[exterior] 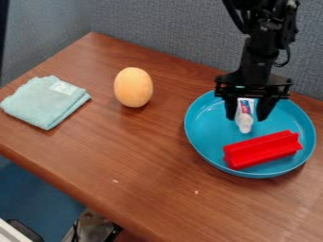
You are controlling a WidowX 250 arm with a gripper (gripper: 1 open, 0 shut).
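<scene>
My black gripper [246,104] hangs over the back of a blue plate [202,132], its fingers either side of a white tube [245,121] with red and blue markings. Whether the fingers touch the tube is unclear. A red rectangular object [262,148] lies at the front of the plate.
A round orange ball lies to the left of the plate. A folded light-blue cloth [45,101] lies at the table's left edge. The middle and front of the wooden table [139,180] are clear. A grey panel rises behind.
</scene>
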